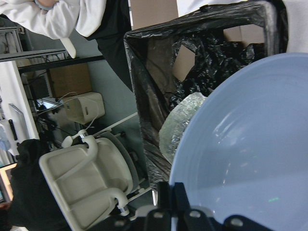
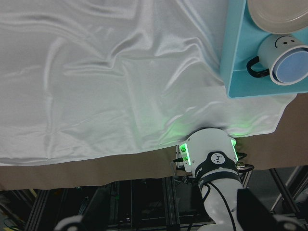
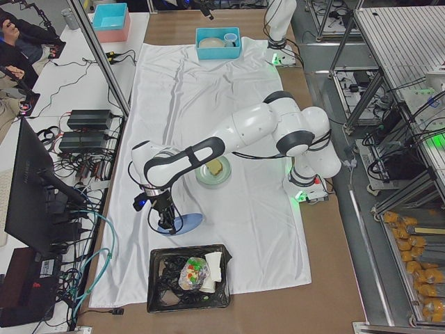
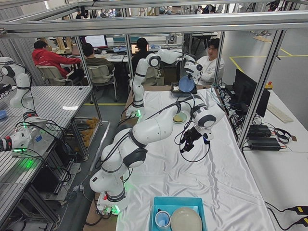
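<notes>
My left gripper (image 3: 169,224) is shut on the rim of a blue plate (image 3: 189,221), which it holds up on the near side of the black bag-lined bin (image 3: 188,299); the plate (image 1: 245,139) fills the right of the left wrist view. The bin holds crumpled wrappers and white paper. A green plate (image 3: 208,175) with yellow food lies on the cloth, partly behind the left arm. My right gripper is open and empty above the cloth, its fingers at the lower corners of its wrist view.
A cyan tub (image 4: 178,202) at the other end holds a beige plate and a mug (image 2: 272,53). The white cloth (image 2: 96,86) between is mostly clear. A monitor (image 4: 245,91) and cables line one side, beside an aluminium frame.
</notes>
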